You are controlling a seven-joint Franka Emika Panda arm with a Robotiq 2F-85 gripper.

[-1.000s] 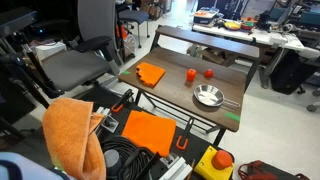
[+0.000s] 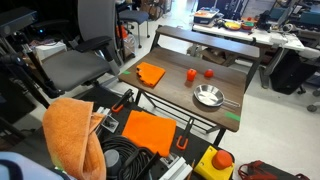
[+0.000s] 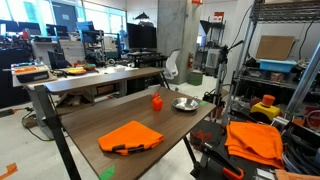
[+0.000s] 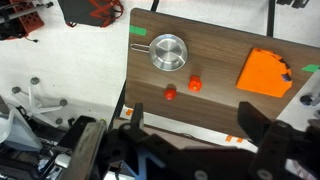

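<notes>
A silver pan [image 4: 168, 52] with a thin handle rests on the brown wooden table [image 4: 215, 45]. Close to it are two small red objects, one slightly orange [image 4: 195, 82] and one darker red [image 4: 170, 93]. An orange cloth [image 4: 264, 72] lies flat toward the other end of the table; exterior view 1 shows the same cloth [image 2: 150, 74] at the left and the pan [image 2: 210, 95] at the right. High over the table, my gripper is open, its dark fingers wide apart with nothing between them. Neither exterior view shows it clearly.
An orange towel [image 2: 73, 137] hangs in the near left of exterior view 1. Below the table edge are another orange cloth [image 2: 149, 131], coiled black cable [image 2: 125, 158] and a yellow box [image 2: 213, 165]. A grey chair [image 2: 75, 65] stands left. Much of the tabletop is bare.
</notes>
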